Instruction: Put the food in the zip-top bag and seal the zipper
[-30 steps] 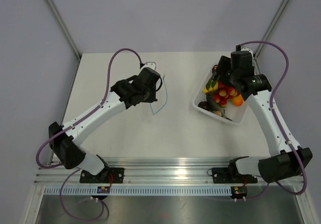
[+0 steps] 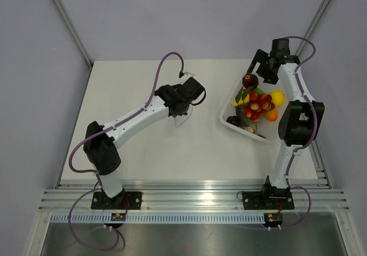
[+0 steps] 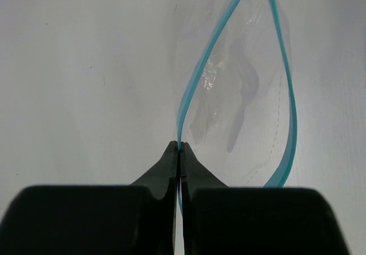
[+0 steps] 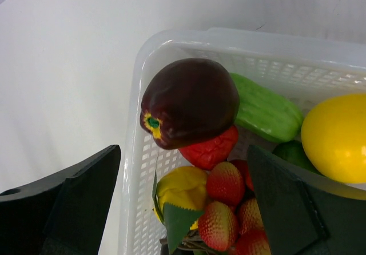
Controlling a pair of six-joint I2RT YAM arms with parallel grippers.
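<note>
The zip top bag, clear with a blue zipper rim, lies spread on the white table in the left wrist view; my left gripper is shut on one side of that rim. From above, the left arm covers most of the bag. My right gripper is open over the back-left corner of a white food basket, above and just short of a dark eggplant-like fruit, with a green cucumber, yellow lemon, red pepper and strawberries nearby.
The basket fills the right side of the table, also holding an orange and other produce. The table is bare at the left, front and middle around the bag.
My left gripper has moved right, shifting the blue rim. My right gripper has moved toward the back of the basket, above the dark fruit.
</note>
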